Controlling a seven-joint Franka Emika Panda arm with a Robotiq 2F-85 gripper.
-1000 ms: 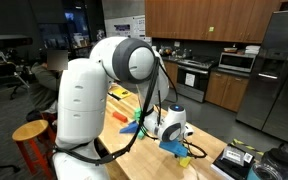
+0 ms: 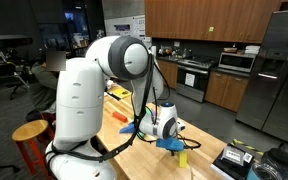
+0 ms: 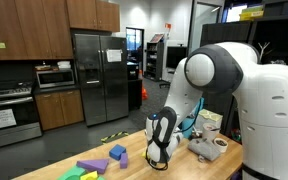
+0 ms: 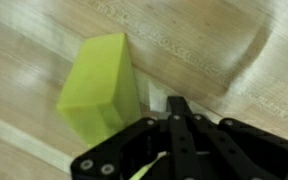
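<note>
A yellow-green block [image 4: 99,88] rests on the wooden table in the wrist view, left of my gripper. The fingers are shut, with nothing visible between them, and their tips lie to the right of the block rather than around it. From exterior view 1, the same yellow block [image 2: 182,160] shows beside and slightly below my gripper [image 2: 174,150], low over the table. Exterior view 2 has the gripper [image 3: 160,165] near the tabletop, its tips too small to make out. Whether the fingers touch the block cannot be told.
Toward one side of the table in exterior view 2 lie a green block [image 3: 72,173], a purple block [image 3: 93,165] and a blue block [image 3: 115,140]. A black device [image 2: 234,160] stands near the right edge in exterior view 1. Bare wood lies in front of the arm.
My gripper has shifted slightly left in exterior view 1, and more of the yellow block now shows beside it. The block appears to have stayed about where it was.
</note>
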